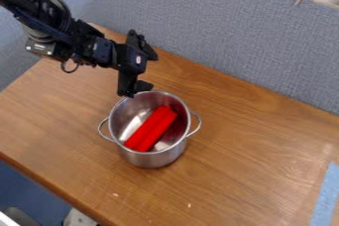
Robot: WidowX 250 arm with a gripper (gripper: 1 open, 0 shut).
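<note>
A steel pot (172,149) with two side handles stands on the wooden table, and a red elongated object (151,127) lies diagonally inside it. My black gripper (139,68) is at the end of the arm reaching in from the upper left, just above the pot's back rim, open and apart from the red object.
The bare wooden table (265,151) has free room to the right and to the left of the pot. A grey padded wall (225,32) runs along the back. A light blue strip (326,195) lies at the lower right.
</note>
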